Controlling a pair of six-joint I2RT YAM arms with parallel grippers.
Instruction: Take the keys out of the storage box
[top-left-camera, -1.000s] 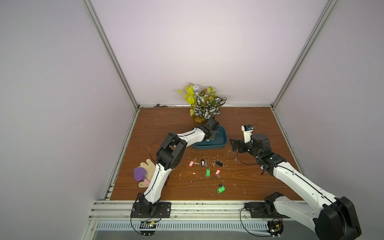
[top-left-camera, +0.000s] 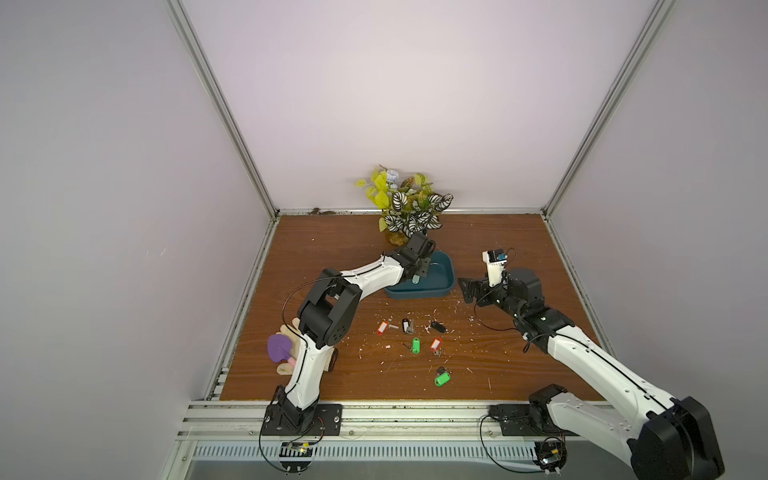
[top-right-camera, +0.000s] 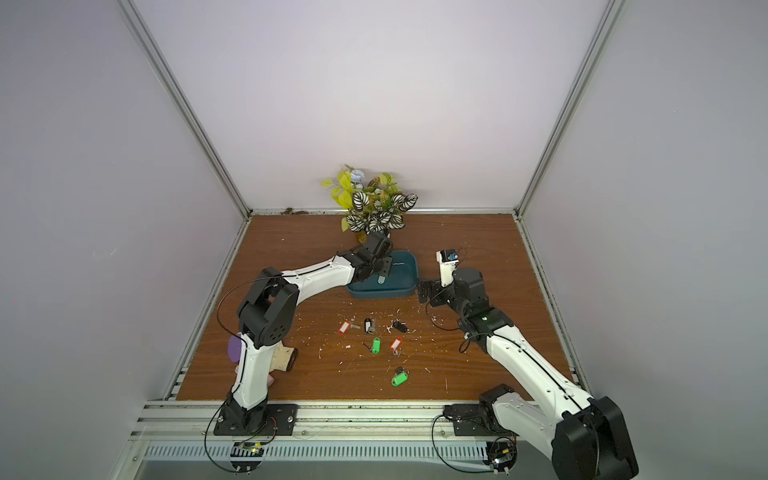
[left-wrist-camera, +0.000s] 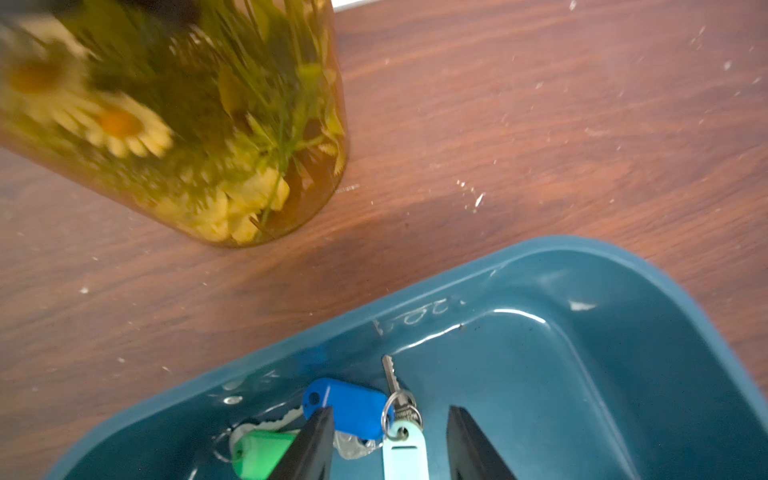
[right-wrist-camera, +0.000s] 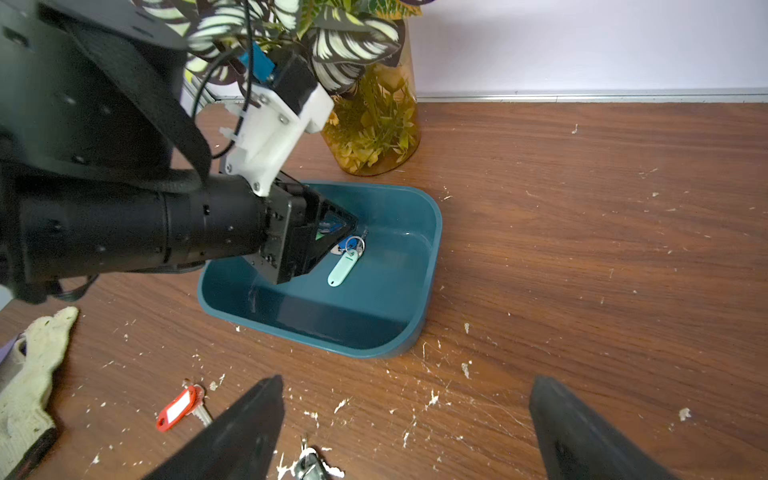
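Observation:
The blue-green storage box (right-wrist-camera: 428, 264) stands at the middle back of the table. Inside lie a key with a pale mint tag, a blue-tagged key (left-wrist-camera: 349, 406) and a green-tagged key (left-wrist-camera: 261, 454), bunched toward the back wall in the left wrist view. My left gripper is open over the box; the mint tag and its ring appear between its fingers, not gripped. My right gripper is open and empty, right of the box above bare table.
A vase of flowers (right-wrist-camera: 374, 120) stands close behind the box. Several tagged keys, including a green-tagged one (top-left-camera: 416, 345) and a red-tagged one (right-wrist-camera: 177, 407), lie in front of it. A glove (right-wrist-camera: 38, 376) lies front left. The table's right side is largely clear.
Over the last second my left arm has risen and shifted slightly left and toward the front, still above the box, uncovering more of the mint tag. The right arm stays almost where it was.

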